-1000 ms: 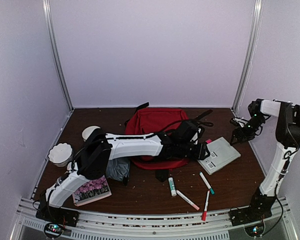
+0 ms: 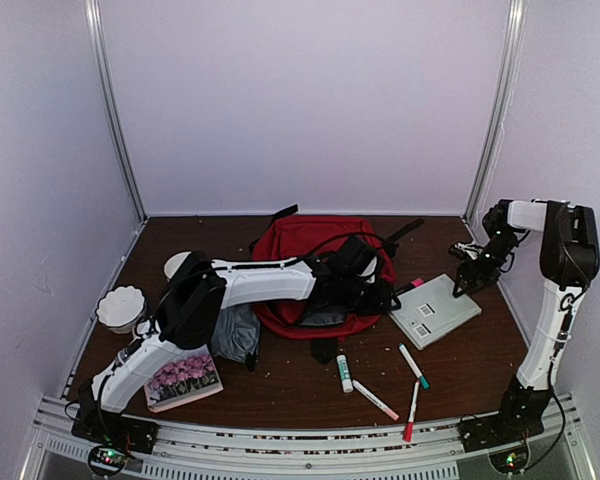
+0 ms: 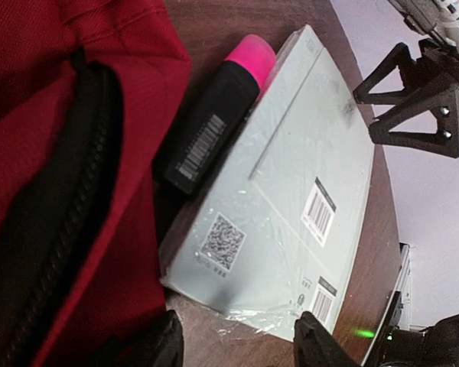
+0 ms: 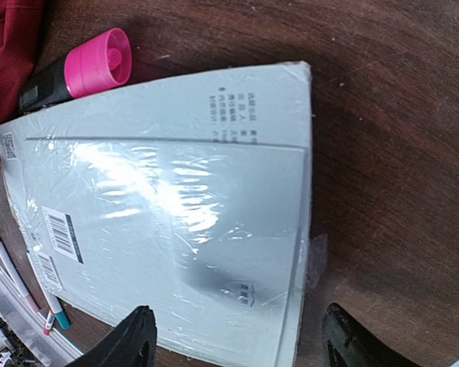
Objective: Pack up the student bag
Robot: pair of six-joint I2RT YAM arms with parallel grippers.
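A grey-white book in clear wrap (image 2: 435, 309) lies flat on the table, right of the red bag (image 2: 298, 237). In the left wrist view, my left gripper is open beside the bag, its fingers apart near the book's close corner and nothing held. My right gripper is open at the opposite end; the book's edge (image 4: 297, 260) runs between its fingers in view, but contact cannot be told. Between bag and book sits a black bottle with a pink cap (image 3: 214, 115). My left arm hides part of the bag from above.
A flower-covered book (image 2: 184, 378) and a grey pouch (image 2: 236, 335) lie left of the bag. Several markers, among them a teal-capped one (image 2: 414, 366), and a glue stick (image 2: 344, 373) lie in front. A white scalloped dish (image 2: 121, 307) stands far left.
My left gripper has drawn back leftward from over the book's corner to the bag's right side. My right gripper has shifted left toward the book's far end. The book has not visibly moved.
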